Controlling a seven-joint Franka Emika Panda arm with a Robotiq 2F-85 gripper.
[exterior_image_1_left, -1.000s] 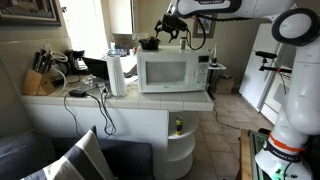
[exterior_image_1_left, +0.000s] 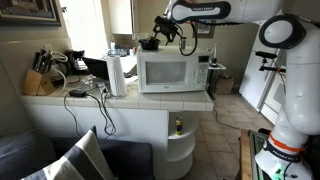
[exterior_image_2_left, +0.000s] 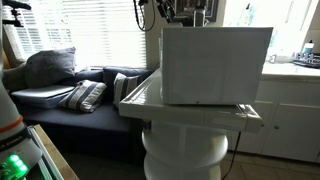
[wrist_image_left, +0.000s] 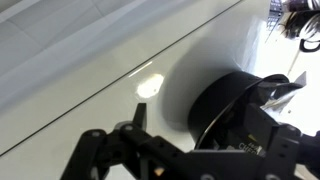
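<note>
A black pot (exterior_image_1_left: 150, 44) sits on top of the white microwave (exterior_image_1_left: 175, 72). My gripper (exterior_image_1_left: 164, 32) hangs just above the pot at its right side, with its fingers spread. In the wrist view the dark, rounded pot (wrist_image_left: 212, 98) lies beyond the open gripper, and the glossy white microwave top (wrist_image_left: 120, 90) spreads out to its left. Nothing shows held between the fingers. The fingers and the pot's dark inside blend together, so contact cannot be told.
The microwave stands on a counter (exterior_image_1_left: 60, 100) with a knife block (exterior_image_1_left: 38, 82) and a roll of paper towels to its left. A small bottle (exterior_image_1_left: 184, 43) stands right of the pot. Below are open shelves (exterior_image_1_left: 180, 145) and a dark sofa (exterior_image_2_left: 85, 120).
My gripper and forearm have shifted slightly above the microwave, with the fingers a little closer to the pot. The pot and the other objects look unmoved.
</note>
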